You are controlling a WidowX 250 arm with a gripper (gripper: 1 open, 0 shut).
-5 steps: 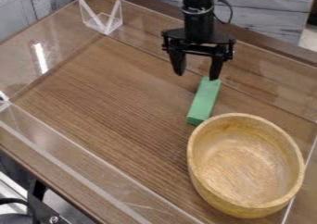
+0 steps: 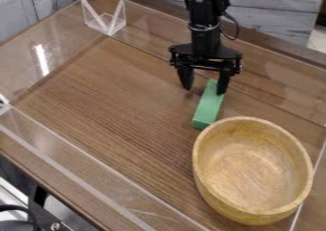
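My black gripper (image 2: 205, 81) hangs from the top centre of the camera view, its two fingers apart and low, one on either side near the upper end of a green oblong object (image 2: 207, 110) lying on the wooden table. Whether the fingers touch it I cannot tell.
A large pale yellow bowl (image 2: 253, 192) sits in front of the green object at lower right. A clear wire-like item (image 2: 106, 17) stands at the back left. The left and middle of the table (image 2: 102, 101) are clear.
The gripper has come down and forward toward the upper end of the green object, which looks unmoved.
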